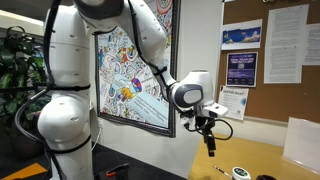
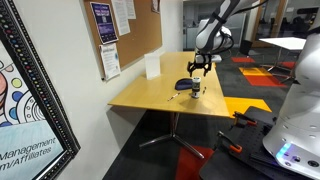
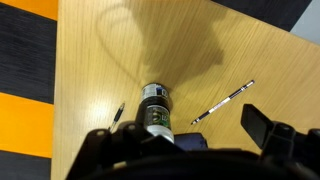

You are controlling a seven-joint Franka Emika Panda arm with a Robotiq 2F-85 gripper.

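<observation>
Below my open gripper in the wrist view, a dark bottle with a pale label (image 3: 156,110) stands on the wooden table (image 3: 105,60). The two dark fingers are spread wide, with nothing gripped; the bottle shows beyond them, nearer the left finger. To its right lies a slim pen (image 3: 222,102), and a shorter dark pen (image 3: 117,117) lies to its left. In exterior view 1 the gripper (image 1: 211,145) hangs above the table, left of a round white-topped item (image 1: 240,173).
A dark blue cloth-like item (image 2: 183,83) lies beside the bottle (image 2: 196,88) on the table. A white box-like object (image 2: 152,66) stands at the table's wall side. Much of the near tabletop (image 2: 140,95) is bare.
</observation>
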